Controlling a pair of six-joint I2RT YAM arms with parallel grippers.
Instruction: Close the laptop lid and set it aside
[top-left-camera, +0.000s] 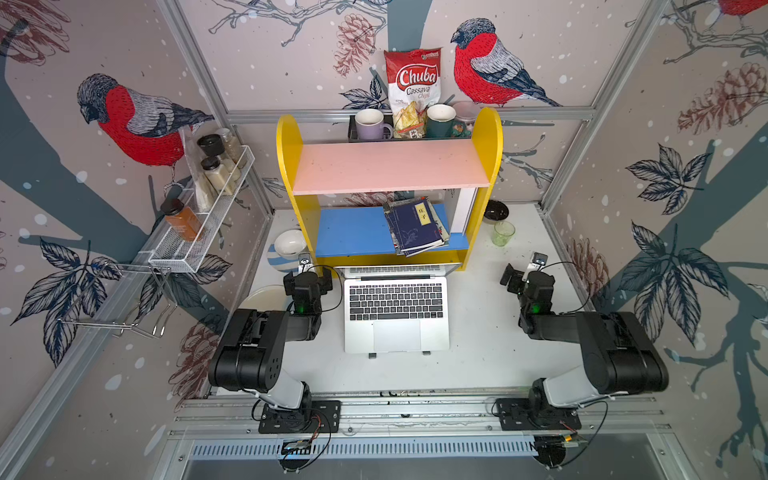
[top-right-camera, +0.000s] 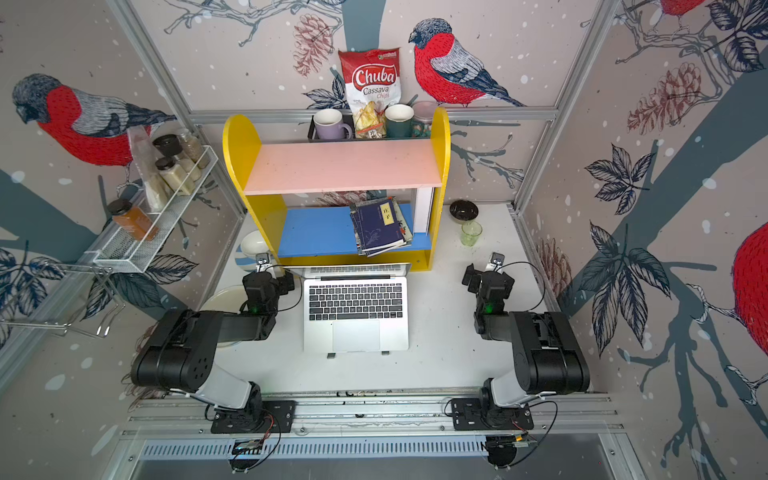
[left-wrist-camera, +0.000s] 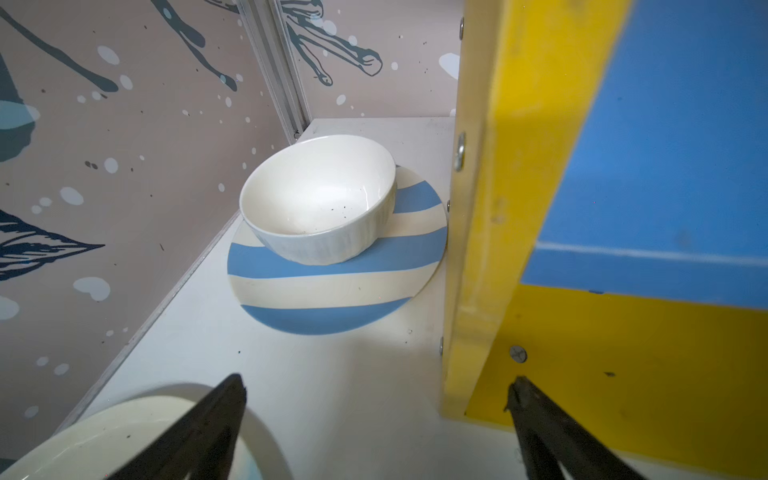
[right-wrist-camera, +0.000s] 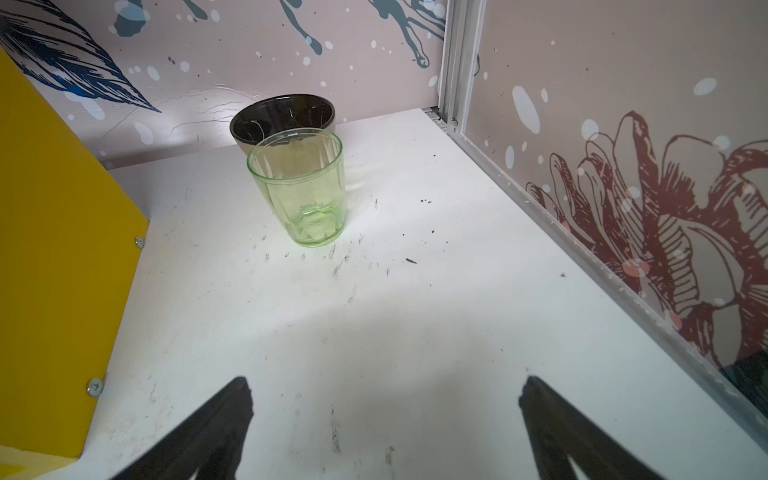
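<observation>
A silver laptop (top-left-camera: 396, 328) lies in the middle of the white table in both top views, its keyboard showing and its screen upright against the yellow shelf's front. My left gripper (top-left-camera: 307, 276) hovers just left of the laptop; in the left wrist view its fingers are apart with nothing between them. My right gripper (top-left-camera: 512, 276) is to the right of the laptop, clear of it, also open and empty.
The shelf (top-left-camera: 392, 168) holds books and stands behind the laptop. A white bowl (left-wrist-camera: 320, 200) on a striped plate and another dish sit at left; a green glass (right-wrist-camera: 296, 200) and dark bowl stand back right. Table space right of the laptop is clear.
</observation>
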